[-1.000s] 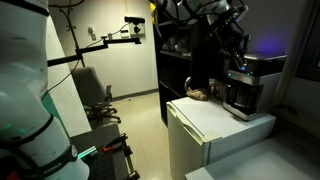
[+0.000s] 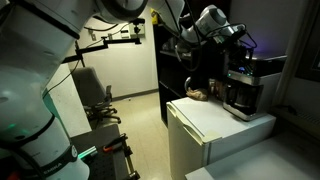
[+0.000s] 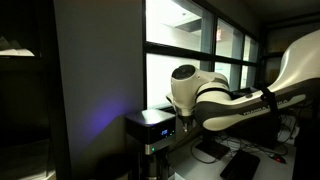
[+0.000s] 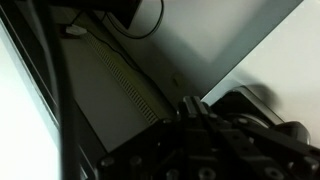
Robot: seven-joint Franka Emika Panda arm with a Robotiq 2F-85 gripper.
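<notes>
In the wrist view my gripper is shut, with nothing visible between its fingers. Exterior view 1 has a black and silver coffee maker (image 2: 246, 92) standing on the white counter (image 2: 203, 116). My arm reaches in from the upper left, and its wrist hangs close to the machine's top; the fingertips are too dark there to make out. From exterior view 2, the arm comes from the right to the coffee maker's silver and black top (image 3: 150, 122). Whether the gripper touches the machine cannot be told.
Rounded brown items (image 2: 197, 94) sit at the counter's back left. A wall stands close behind the coffee maker. An office chair (image 2: 100, 108) is on the floor to the left. Loose cables loop around my wrist.
Over the last second my arm has come down in exterior view 1, bringing the wrist lower toward the coffee maker's top. The machine and counter items look unmoved.
</notes>
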